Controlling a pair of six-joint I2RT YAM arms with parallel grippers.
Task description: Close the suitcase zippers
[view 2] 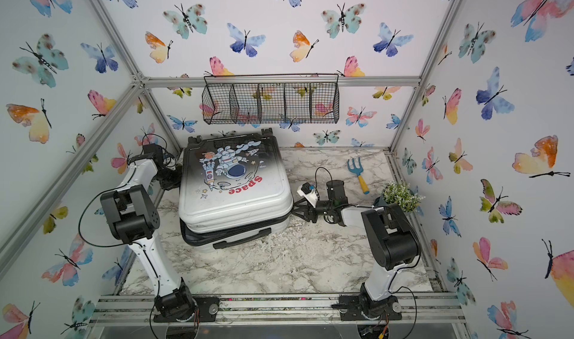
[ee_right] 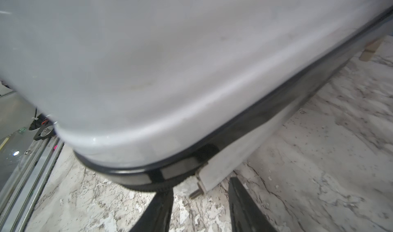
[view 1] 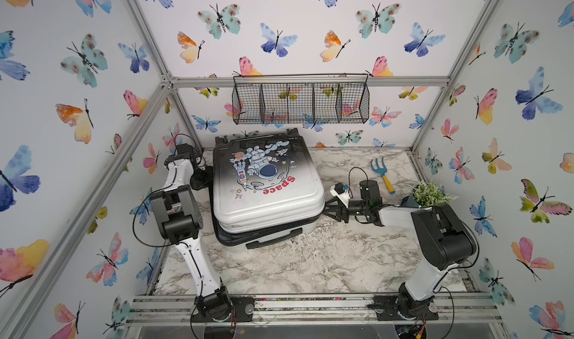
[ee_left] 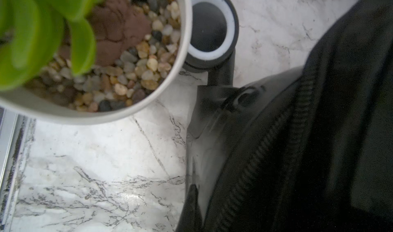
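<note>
A suitcase with a space print on its lid lies flat at the left of the table, a dark band showing between lid and lower shell. Close against its left side is my left gripper; in the left wrist view a dark shut fingertip shows beside a black toothed zipper edge, with nothing visible held. My right gripper is at the front right corner. Its fingers stand apart below the dark band, with a small greyish tab seen beyond the gap. Whether that tab is a zipper pull is unclear.
Close by the left gripper stands a white pot with a green plant; a suitcase wheel is beside it. On the right are a blue fork and a potted plant. The front middle of the table is clear.
</note>
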